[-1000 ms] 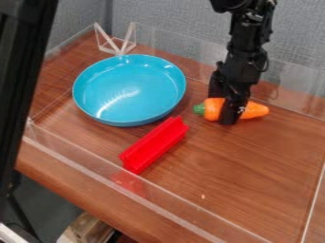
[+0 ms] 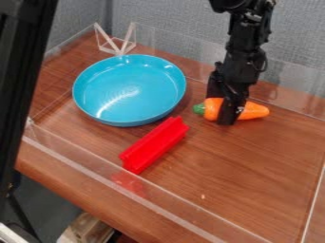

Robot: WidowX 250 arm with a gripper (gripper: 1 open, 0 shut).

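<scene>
My black gripper [image 2: 226, 108] is lowered over an orange toy carrot [image 2: 252, 111] with a green top, lying on the wooden table at the right of the camera view. Its fingers straddle the carrot's middle; whether they are closed on it cannot be told. A blue plate [image 2: 127, 85] lies to the left, and a red block [image 2: 154, 143] lies below the plate.
A clear plastic corner brace stands behind the plate. Clear low walls border the wooden table [image 2: 235, 180], whose front right part is mostly bare. A dark vertical post fills the left edge of the view.
</scene>
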